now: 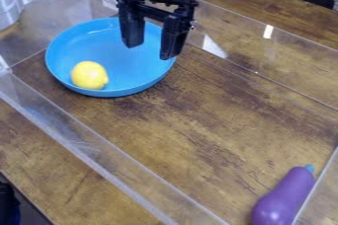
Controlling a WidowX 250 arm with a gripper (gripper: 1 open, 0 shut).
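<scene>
A black gripper hangs over the back of a blue bowl, its two fingers spread apart with nothing seen between them. A yellow object, round like a lemon, lies in the front left of the bowl. A purple eggplant-like object lies at the bottom right of the view.
The wooden table is clear in the middle. Transparent strips or walls run along the left and right sides of the work area.
</scene>
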